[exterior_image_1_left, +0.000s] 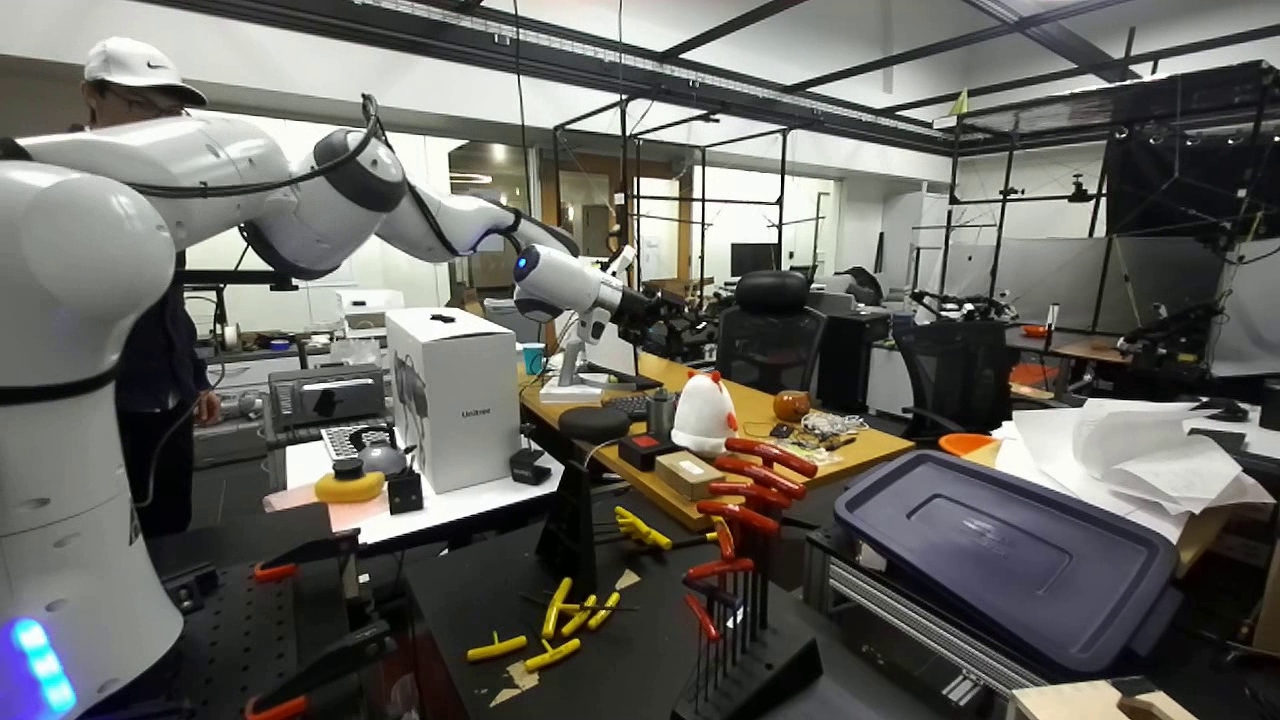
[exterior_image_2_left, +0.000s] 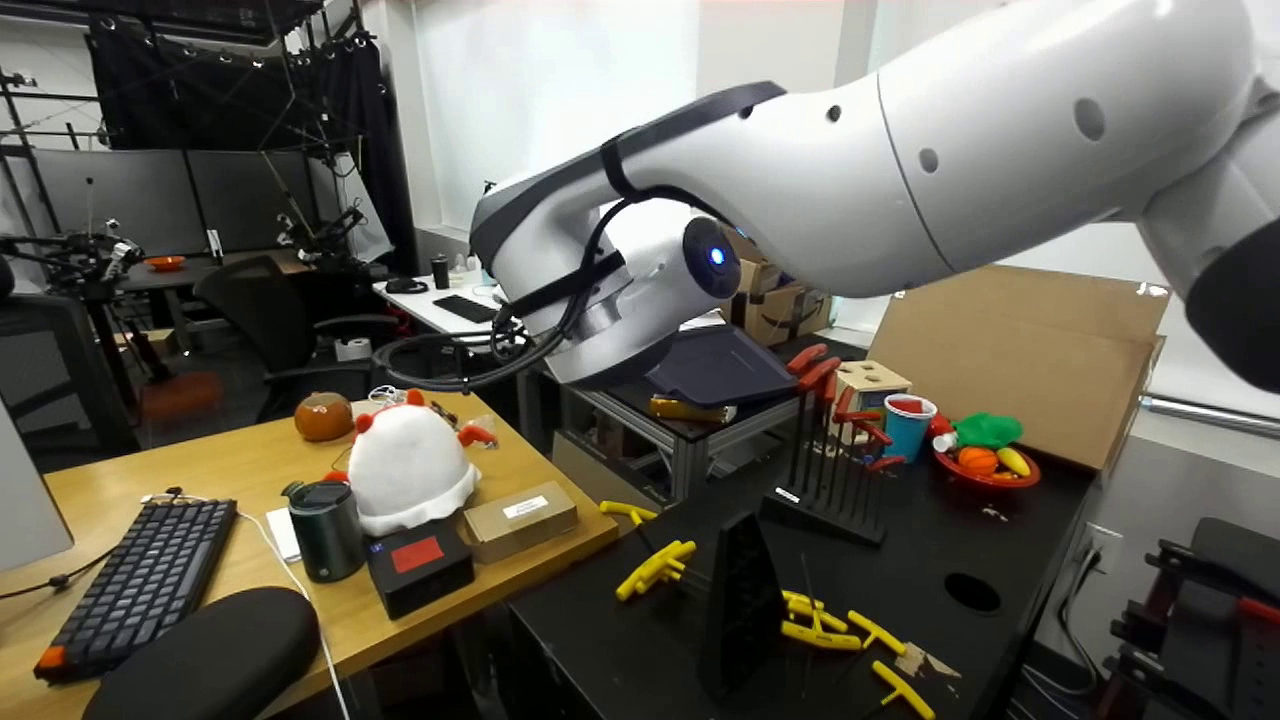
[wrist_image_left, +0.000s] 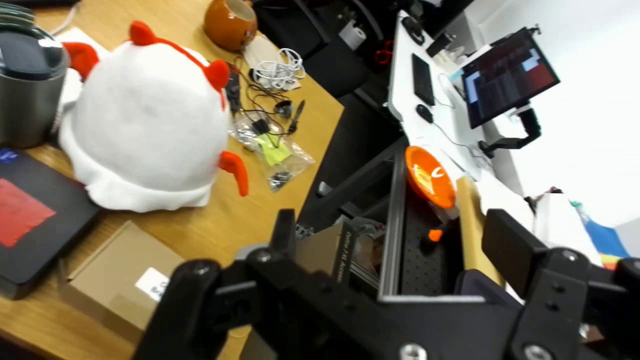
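Observation:
My gripper stands open in the wrist view, its two dark fingers wide apart with nothing between them. From exterior view 1 the gripper (exterior_image_1_left: 684, 322) is a dark shape in the air over the far part of the wooden table, and exterior view 2 hides it behind the arm. A white plush toy (wrist_image_left: 150, 120) with red trim sits on the table, to the left of the fingers and apart from them. Near it are a small cardboard box (wrist_image_left: 123, 273), a black box (wrist_image_left: 39, 219) with a red patch and a dark tumbler (wrist_image_left: 30, 90).
Yellow-handled hex keys (exterior_image_2_left: 657, 570) lie loose on the black table, beside an upright rack of red-handled ones (exterior_image_2_left: 828, 468). A pumpkin-like mug (wrist_image_left: 231, 24) and cables (wrist_image_left: 279, 69) occupy the wooden table's far end. A large white box (exterior_image_1_left: 453, 396) stands beneath the arm.

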